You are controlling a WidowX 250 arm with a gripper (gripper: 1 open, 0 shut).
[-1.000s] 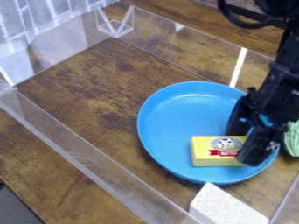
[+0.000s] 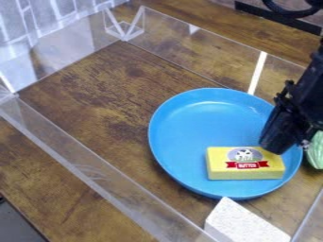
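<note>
A yellow butter box (image 2: 240, 165) with a red BUTTER label and a cow picture lies in a blue plate (image 2: 190, 137) on the right of the wooden table. My black gripper (image 2: 275, 142) is just above and behind the box's right part, over the plate's right side. Its fingers are dark and overlap, so I cannot see clearly what, if anything, is between them.
A green object (image 2: 315, 161) is at the right edge, partly behind the arm. A white block (image 2: 243, 227) lies at the front. Clear low walls border the table (image 2: 89, 99), whose left part is bare.
My gripper has risen and moved back and right from over the butter box, which now shows more fully in the plate.
</note>
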